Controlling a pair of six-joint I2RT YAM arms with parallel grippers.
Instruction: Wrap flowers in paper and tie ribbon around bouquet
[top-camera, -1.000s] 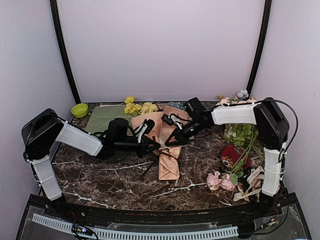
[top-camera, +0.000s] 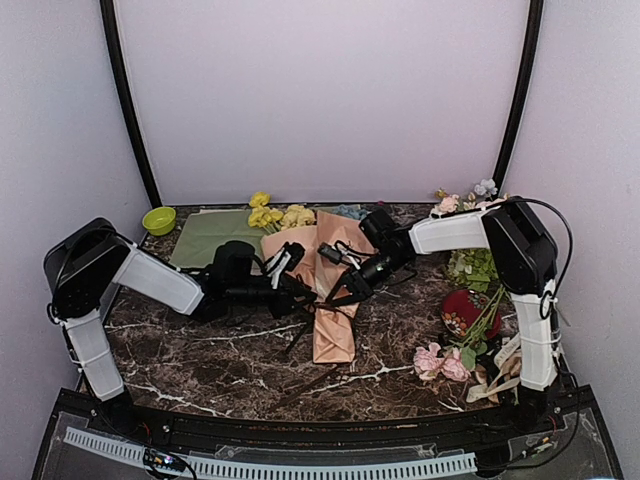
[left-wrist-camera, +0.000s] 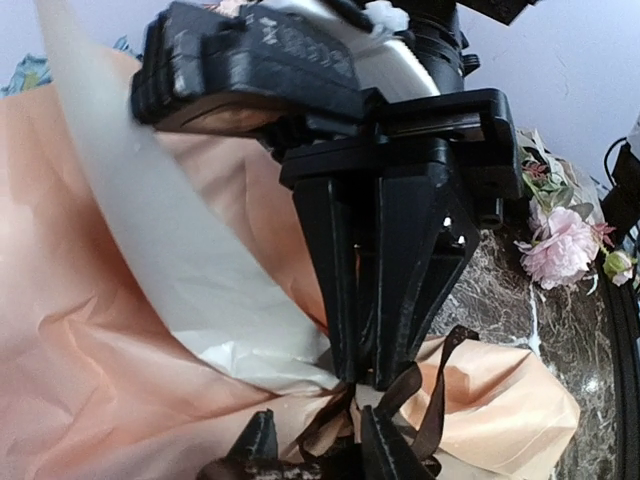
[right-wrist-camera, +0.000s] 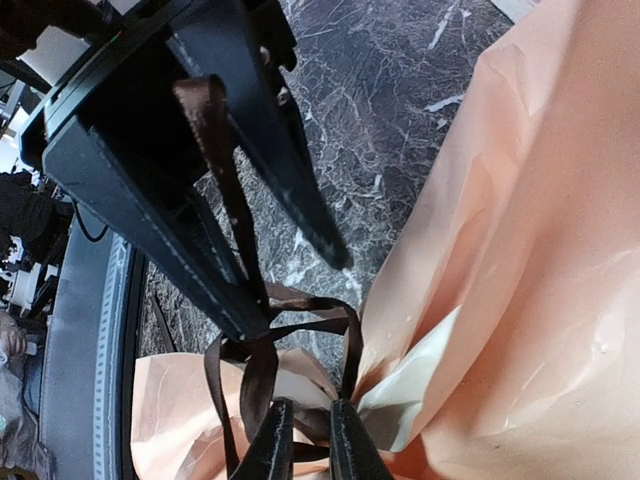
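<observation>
Peach wrapping paper (top-camera: 335, 340) lies mid-table, its crumpled folds (left-wrist-camera: 90, 300) filling much of the left wrist view. A dark brown ribbon (right-wrist-camera: 261, 380) loops around its pinched part. My left gripper (top-camera: 300, 295) and right gripper (top-camera: 336, 298) meet over this tie. In the left wrist view my left gripper has its fingers apart at the bottom edge, among the ribbon. In the right wrist view my right gripper also shows fingertips apart at the ribbon; whether either holds a strand is unclear.
Yellow flowers (top-camera: 268, 216) lie behind the paper on green paper (top-camera: 205, 240). Pink roses (top-camera: 445, 362), greenery and a red round object (top-camera: 462, 310) crowd the right side. A green bowl (top-camera: 160, 220) stands back left. The front left table is clear.
Over the last second my right gripper has moved left toward my left gripper. The front end of the paper has shifted slightly left.
</observation>
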